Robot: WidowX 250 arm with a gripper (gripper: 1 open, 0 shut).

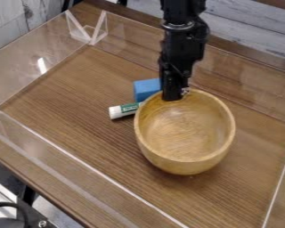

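My dark gripper [173, 92] hangs down from the top of the camera view to the back-left rim of a light wooden bowl [185, 137]; its fingertips are at the rim, and whether they grip it is hard to tell. A blue block [145, 88] sits just behind and left of the bowl, partly hidden by the gripper and bowl. A white and green cylinder [124, 110] lies to the left of the bowl, close to it.
The wooden tabletop [61, 134] is mostly clear on the left and in front. Raised edges run along the back and sides. A black cable lies at the bottom left corner.
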